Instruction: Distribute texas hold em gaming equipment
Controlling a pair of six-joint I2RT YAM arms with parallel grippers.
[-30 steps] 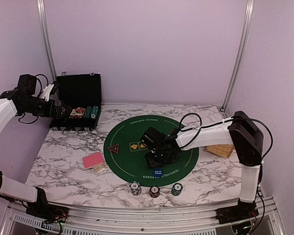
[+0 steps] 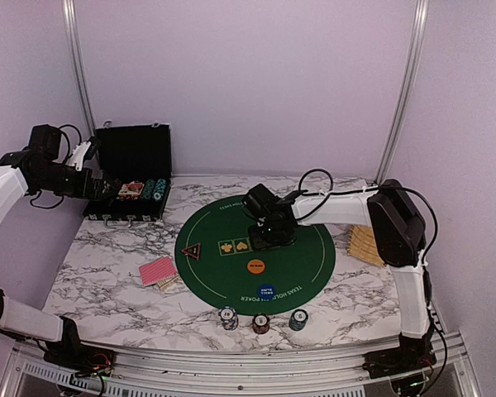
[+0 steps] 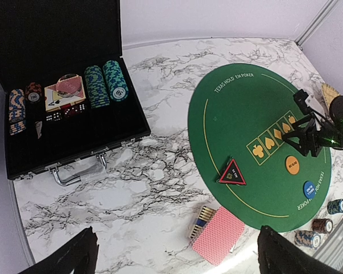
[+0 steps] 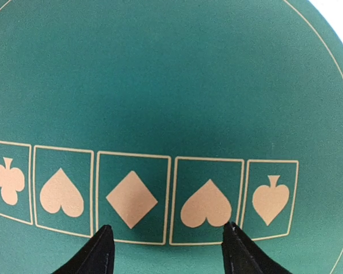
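An oval green poker mat (image 2: pixel 223 281) lies on the marble table. On it sit a black triangular marker (image 3: pixel 232 173), an orange disc (image 2: pixel 255 266) and a blue disc (image 2: pixel 266 292). Over the printed card boxes hangs my right gripper, its fingers apart and only felt between them. My left gripper is open and empty, high at the left near the black case (image 2: pixel 124 209). Inside the case are chip rows (image 3: pixel 96 85) and cards (image 3: pixel 57 98). Two card decks, one with pink backs (image 2: pixel 157 270), lie left of the mat.
Three chip stacks stand along the front edge: one at left (image 2: pixel 228 318), a middle one (image 2: pixel 260 323) and one at right (image 2: pixel 298 319). A wooden slatted piece (image 2: pixel 365 244) lies right of the mat. Bare marble is free between case and decks.
My right gripper has moved back, away from the front edge, and the orange disc that it covered now shows on the mat. The left arm is unmoved.
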